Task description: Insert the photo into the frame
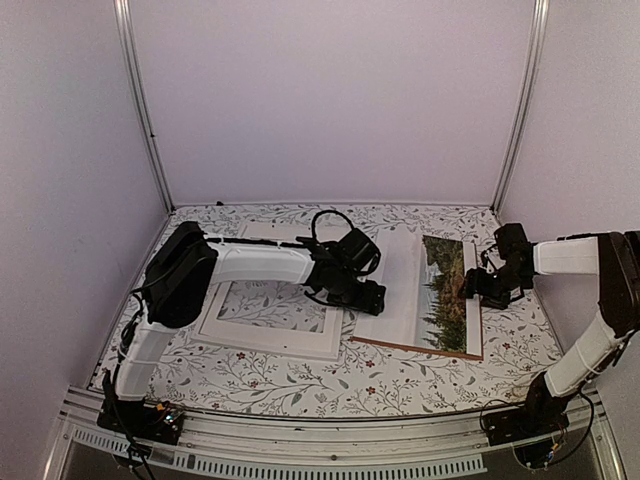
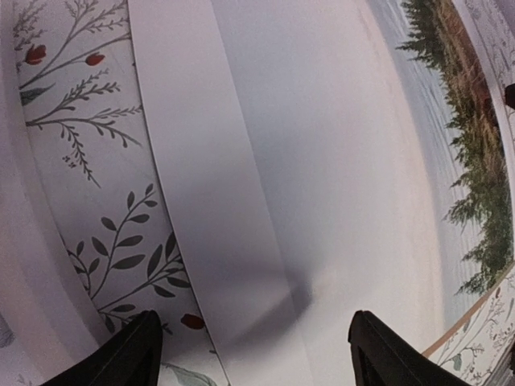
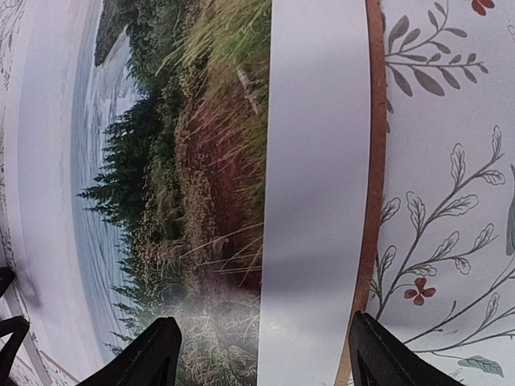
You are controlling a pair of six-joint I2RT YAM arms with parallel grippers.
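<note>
The photo (image 1: pixel 440 290) of a forested shore lies flat on a brown-edged board at right, with white bands (image 3: pixel 314 193) along its sides. My left gripper (image 1: pixel 370 298) hovers at the photo's left white band; in the left wrist view its fingers (image 2: pixel 378 354) stand apart, nothing visible between them. My right gripper (image 1: pixel 475 285) is over the photo's right edge; in the right wrist view its fingers (image 3: pixel 157 354) are apart above the white band and brown edge. The white frame (image 1: pixel 270 345) lies at left, partly hidden under my left arm.
The patterned table (image 1: pixel 300 385) is clear along the front and around the board. Walls enclose the back and both sides, the right one close to my right arm.
</note>
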